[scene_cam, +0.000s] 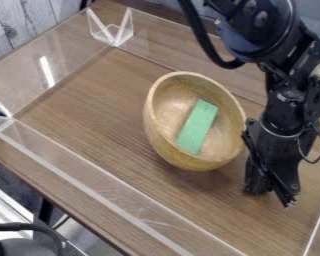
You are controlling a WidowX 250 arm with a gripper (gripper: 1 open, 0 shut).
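A wooden bowl [168, 110] lies tilted on the tabletop in the middle, with a green rectangular block [196, 127] inside it. My black gripper [267, 192] is low over the table just right of the bowl, its fingers pointing down at the near right. I see nothing held between its fingers; the finger gap is small and partly hidden by the gripper body.
A clear plastic corner piece is at the back left. The wooden table [109, 190] is clear to the left and front, with its edge along the lower left.
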